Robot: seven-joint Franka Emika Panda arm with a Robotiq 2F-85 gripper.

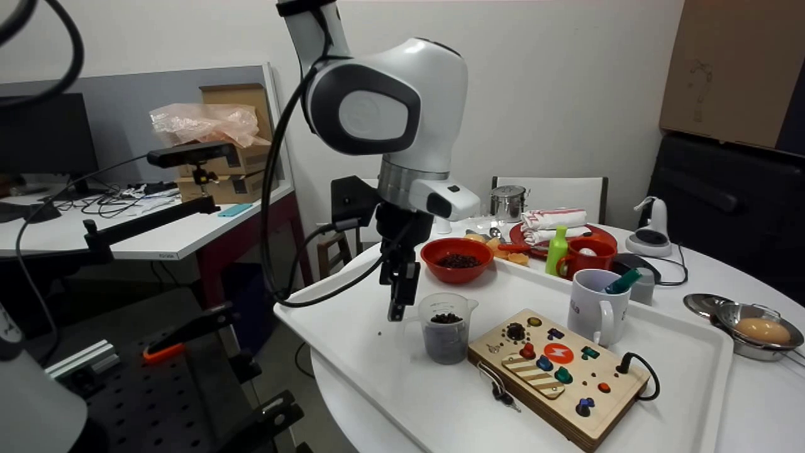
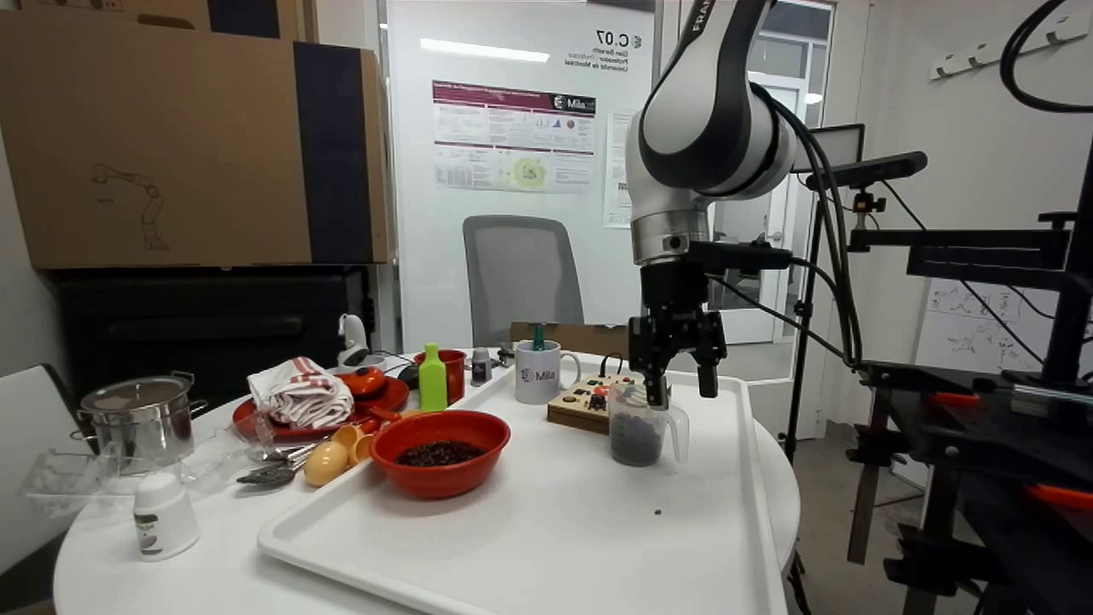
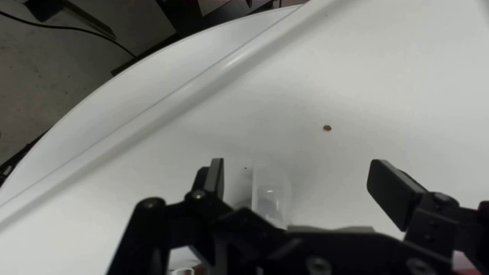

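Note:
A clear measuring cup (image 1: 445,343) stands upright on the white tray, filled partway with dark beans. My gripper (image 2: 683,388) is open and points down, just above the cup's handle (image 2: 678,435). Seen from the wrist, that handle (image 3: 271,194) lies below the gap, closer to the left finger (image 3: 214,176) than to the right finger (image 3: 389,192). Nothing is held. Most of the cup's body is hidden behind the gripper there. A red bowl (image 1: 456,277) with more dark beans sits at the tray's far side in the first exterior view.
A wooden box with knobs (image 1: 562,370) stands close beside the cup, with a white mug (image 1: 596,309) behind it. One loose bean (image 3: 326,128) lies on the tray (image 2: 574,553). Outside the tray are a green bottle (image 2: 432,379) and a towel (image 2: 302,395). The tray's front area is clear.

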